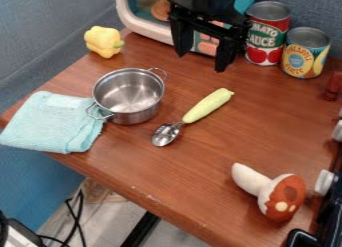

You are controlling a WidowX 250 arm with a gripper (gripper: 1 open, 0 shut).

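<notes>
The black gripper [203, 43] hangs at the top centre above the wooden table [187, 181], its two fingers pointing down and spread apart, with nothing visible between them. Below it lie a steel pot [130, 97] with two handles, a light blue cloth [51, 123] and a spoon [166, 135] with a long yellow-green handle. A toy mushroom [278, 195] lies at the front right. A yellow toy [103, 41] stands at the back left.
A tomato sauce can [266, 35] and a second can [305, 53] stand at the back right. A white toy microwave [144, 13] sits behind the gripper. Dark objects [329, 211] line the right edge. The table's middle right is clear.
</notes>
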